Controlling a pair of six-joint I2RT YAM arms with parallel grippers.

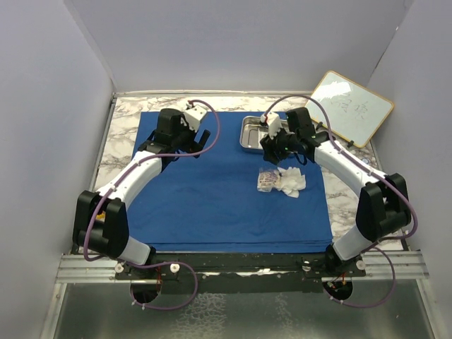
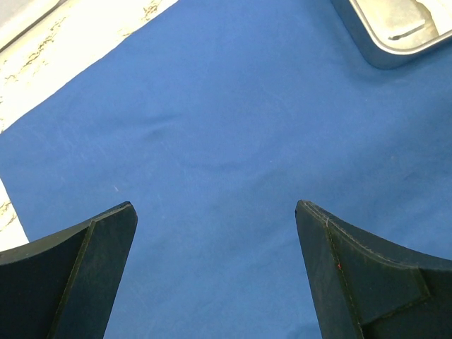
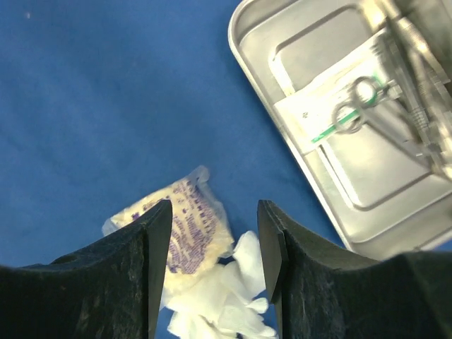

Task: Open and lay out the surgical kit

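Observation:
A steel tray (image 1: 252,121) stands on the blue drape (image 1: 198,212) toward the back right. In the right wrist view the tray (image 3: 318,185) holds scissors (image 3: 353,107) and other metal instruments over a white and green packet (image 3: 307,116). On the drape in front of it lie a clear packet with pale contents (image 1: 268,180) and, touching it, crumpled white gloves (image 1: 291,181). My right gripper is open above these, nothing held between its fingers. To the left, my left gripper hangs open over bare drape.
A small whiteboard (image 1: 349,106) leans at the back right corner. Marble tabletop (image 1: 131,116) shows around the drape. The drape's left and front middle are clear.

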